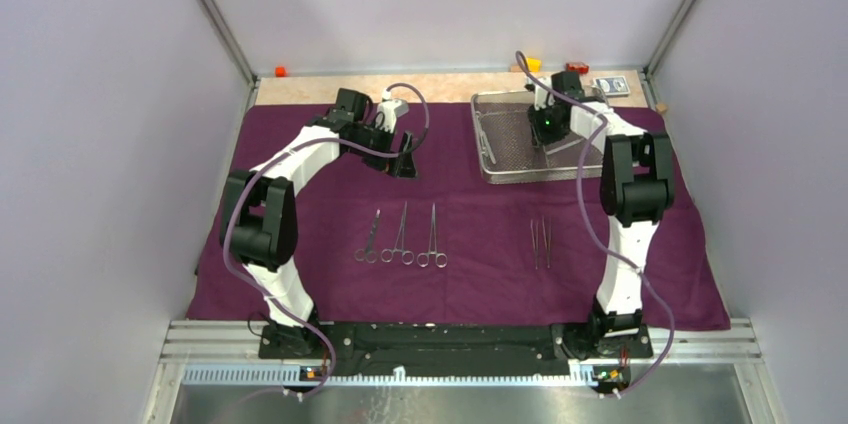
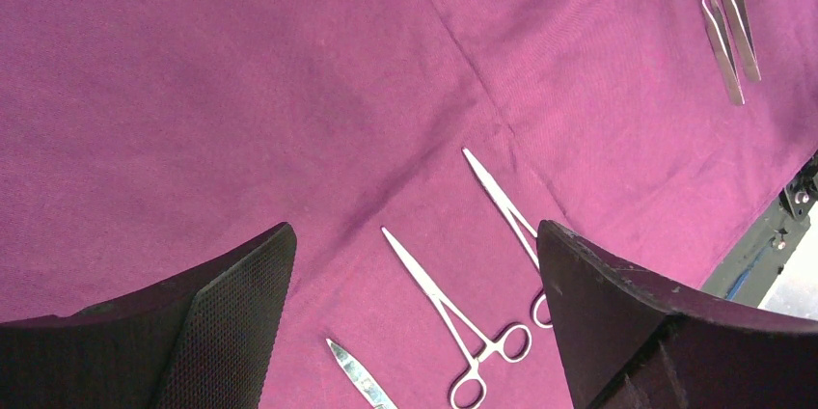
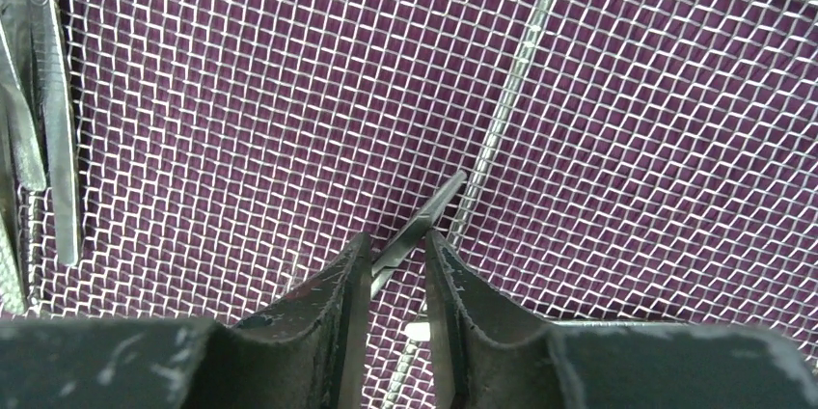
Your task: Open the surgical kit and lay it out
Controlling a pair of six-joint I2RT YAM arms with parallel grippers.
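Note:
My right gripper is down in the mesh tray [image 1: 500, 178], its fingers slightly apart at a slim steel instrument [image 3: 434, 204]; whether it grips it is unclear. More flat instruments [image 3: 60, 168] lie at the tray's left. On the purple drape [image 1: 440, 294], scissor-like instruments [image 1: 432, 249] lie in a row left of centre and several tweezers [image 1: 547, 242] lie below the tray. My left gripper is open above the drape, with nothing between its fingers.
Small items, including a yellow block [image 1: 533, 63] and a red one [image 1: 577, 67], sit along the back ledge. The drape between left arm and tray is clear.

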